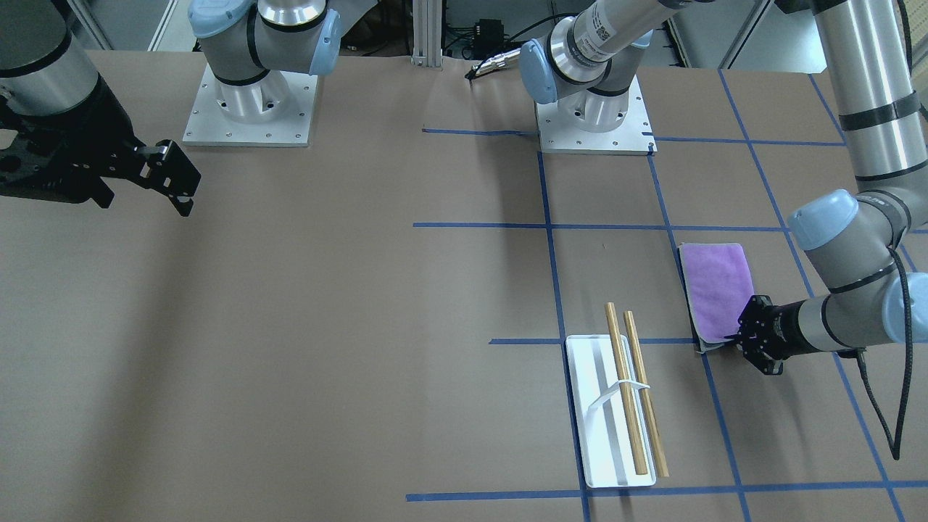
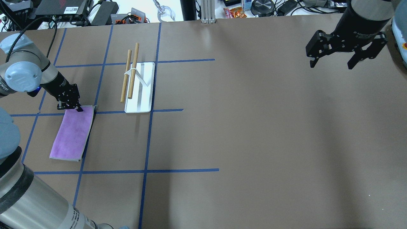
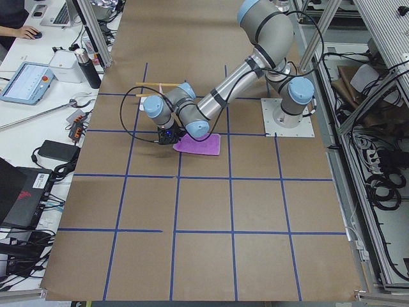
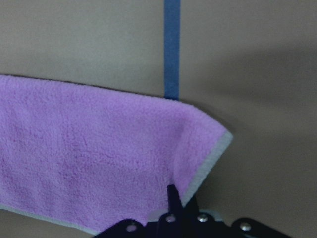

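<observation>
A purple cloth (image 1: 715,287) with a grey hem lies flat on the taped table, also seen in the top view (image 2: 72,133). My gripper is shut on the cloth at the middle of its short edge, which shows pinched in the left wrist view, slightly creased there. In the front view the gripper (image 1: 744,335) sits low at the cloth's near end. The rest of the cloth spreads out on the table.
A white tray (image 2: 143,103) with two wooden sticks (image 2: 133,80) and a white holder lies near the cloth. Another arm's black gripper (image 2: 343,47) hangs at the far side. The middle of the table is clear.
</observation>
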